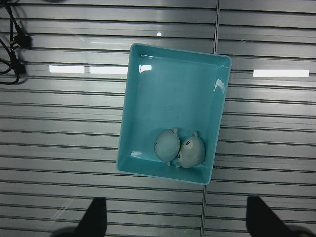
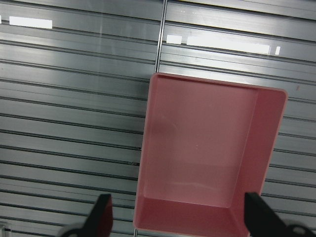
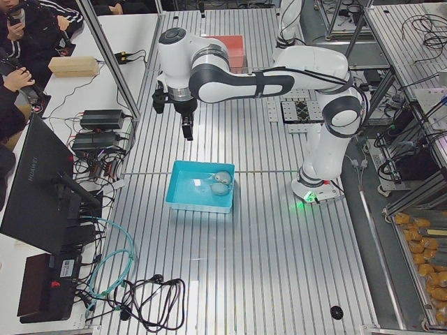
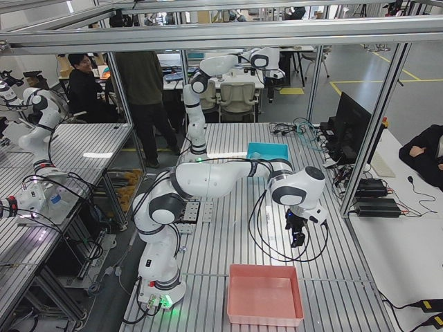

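A teal bin [image 1: 172, 84] holds two pale plush toys [image 1: 166, 146] [image 1: 192, 153], side by side in one end; it also shows in the left camera view [image 3: 183, 195]. My left gripper hangs high above it, fingers wide apart, open and empty. A pink bin [image 2: 197, 138], empty, lies under my right gripper, which is open with nothing between its fingers. In the right camera view the pink bin [image 4: 263, 294] is at the near end of the aluminium table.
A monitor [image 3: 38, 181], power units and cables [image 3: 154, 300] line the left edge in the left camera view. A board with plates [image 3: 300, 112] lies beside the arms on the right. The slatted table around both bins is mostly clear.
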